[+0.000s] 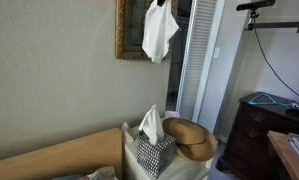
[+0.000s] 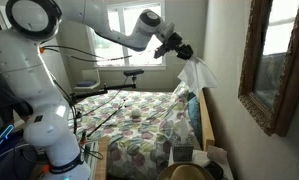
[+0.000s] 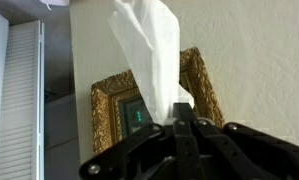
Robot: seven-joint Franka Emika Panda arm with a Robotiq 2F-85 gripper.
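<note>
A white tissue [image 1: 159, 32] hangs in the air before the framed picture, with my gripper [image 1: 160, 3] shut on its upper end at the top of exterior view 1. In exterior view 2 the gripper [image 2: 185, 52] is high above the bed, the tissue [image 2: 198, 76] dangling from it. The wrist view shows the tissue [image 3: 157, 50] stretching away from the dark fingers [image 3: 182, 112]. Below stands a black-and-white patterned tissue box [image 1: 155, 155], another tissue [image 1: 152, 124] sticking up from its top.
A brown straw hat [image 1: 193, 141] lies beside the box. The gold picture frame [image 3: 107, 110] hangs on the wall close to the gripper. The wooden headboard [image 1: 64, 160], dark dresser [image 1: 251, 138] and bed [image 2: 129, 125] stand around; the air above the box is clear.
</note>
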